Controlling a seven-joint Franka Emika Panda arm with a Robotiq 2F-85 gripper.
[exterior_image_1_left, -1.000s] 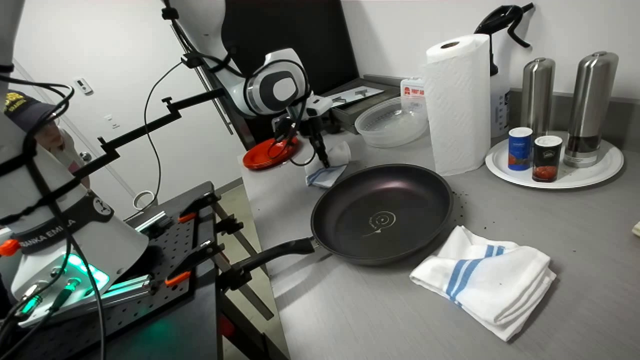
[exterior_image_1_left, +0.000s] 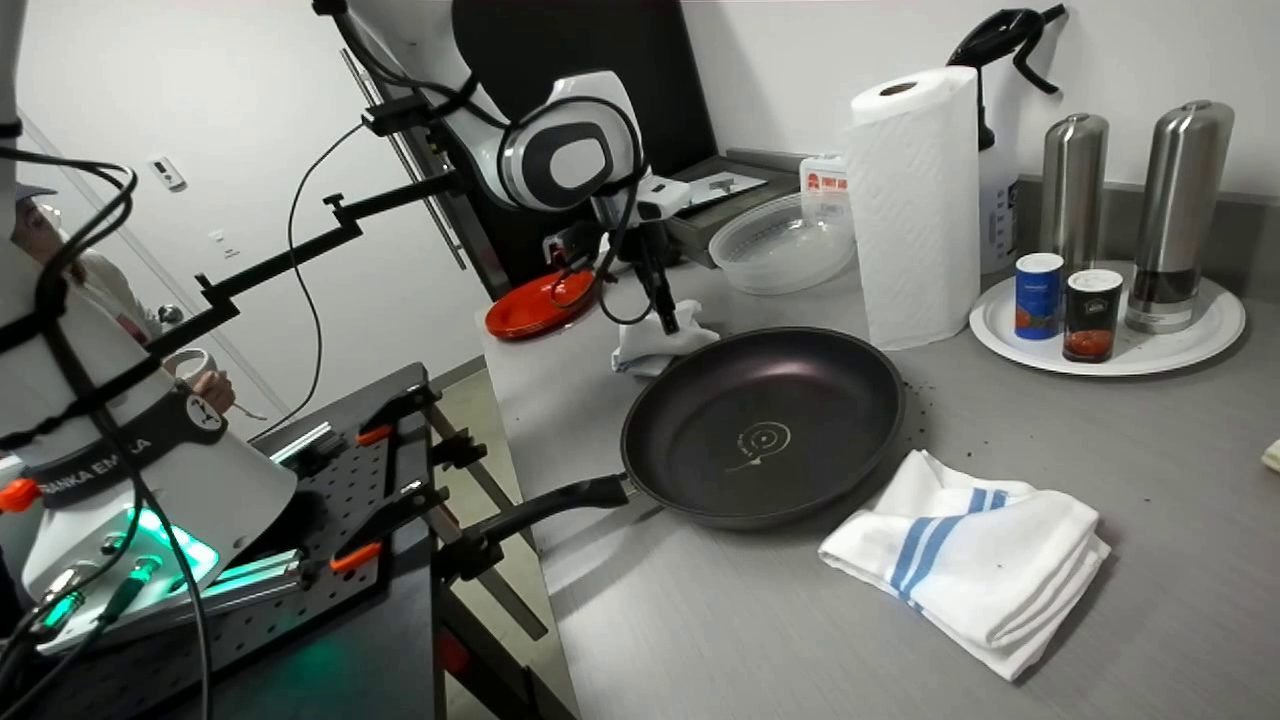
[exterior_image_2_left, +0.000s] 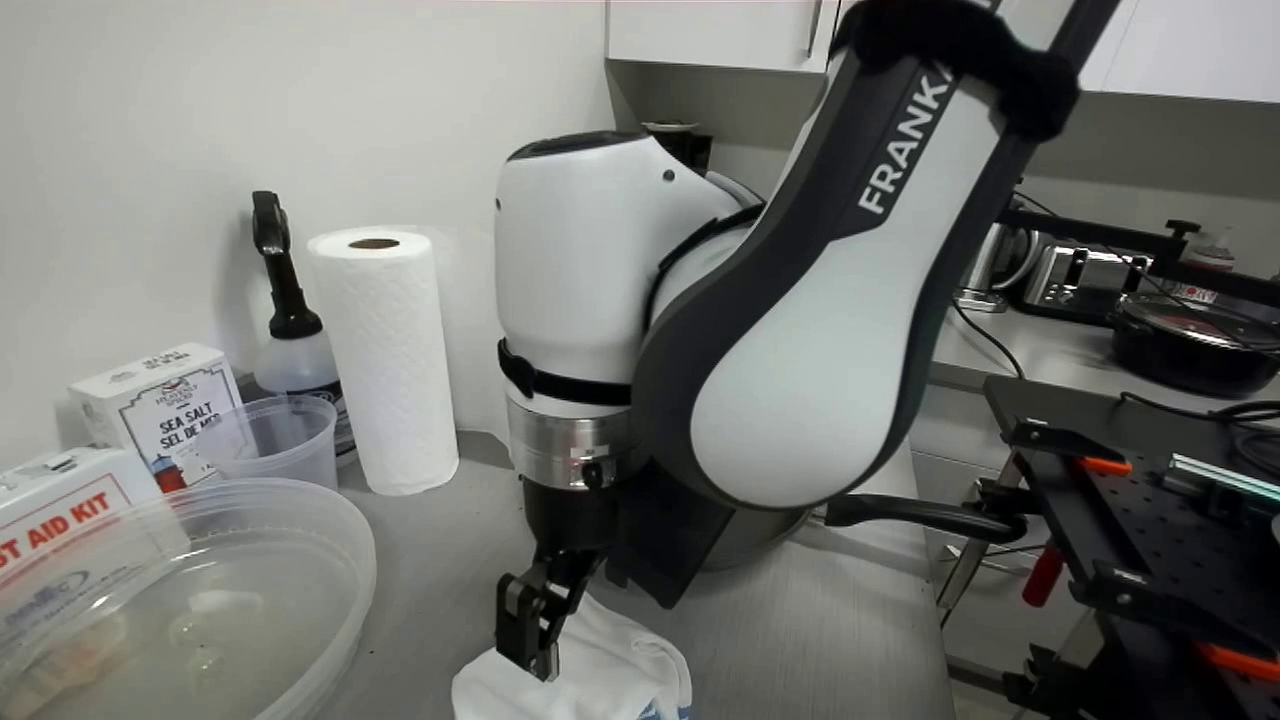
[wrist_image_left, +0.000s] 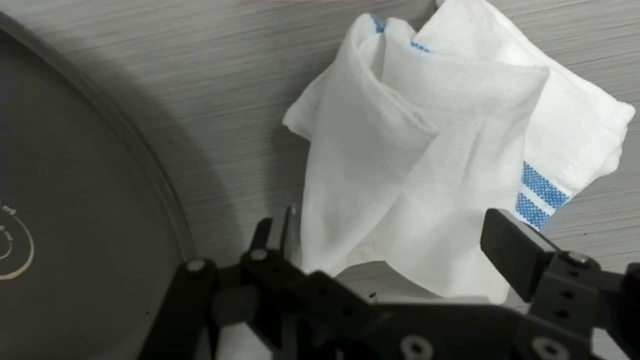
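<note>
A white cloth with blue stripes (wrist_image_left: 468, 120) lies rumpled and partly folded over on the counter, beyond the pan in exterior view 1. In the wrist view my gripper is open, its fingers set wide apart with part of the cloth showing between them. The left finger's tip appears alongside the cloth's edge; contact is unclear. Exterior view 2 has the gripper (exterior_image_2_left: 530, 634) low over the same cloth (exterior_image_2_left: 600, 666). A dark frying pan (exterior_image_1_left: 768, 414) sits close by. Nearer the camera rests a second striped cloth (exterior_image_1_left: 978, 558), folded.
Past the rumpled cloth are red plates (exterior_image_1_left: 542, 306) and a clear plastic bowl (exterior_image_1_left: 786, 246). A paper towel roll (exterior_image_1_left: 914, 216) stands by the wall, left of a white plate (exterior_image_1_left: 1104, 354) holding grinders and small jars. The pan's handle (exterior_image_1_left: 558, 504) juts over the counter's edge.
My gripper has risen slightly and shifted right in exterior view 1. The far cloth's raised flap has dropped, leaving it lower and more crumpled. The pan and near cloth have stayed put.
</note>
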